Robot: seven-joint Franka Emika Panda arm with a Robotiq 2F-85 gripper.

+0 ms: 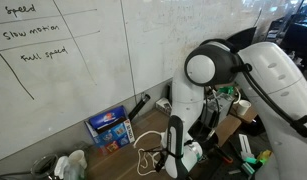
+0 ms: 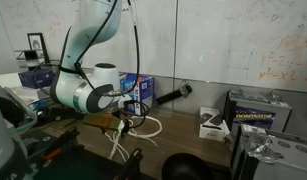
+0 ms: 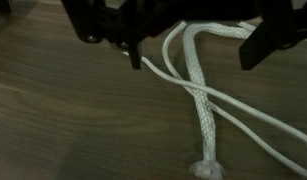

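A thick white braided rope with a frayed end lies on the dark wooden table. A thinner white cord runs across and beside it. My gripper stands open above them, one dark finger to the left and the other to the right. The rope passes through the view between the two fingers, and nothing is gripped. In exterior view 1 the white loops lie left of the hand, whose fingertips are hard to make out. Exterior view 2 shows the strands beside and in front of the gripper.
A blue box stands against the whiteboard, left of the arm. To the right in exterior view 2 are a white box, a dark Dominator box and a black round object. Bare table shows beside the rope.
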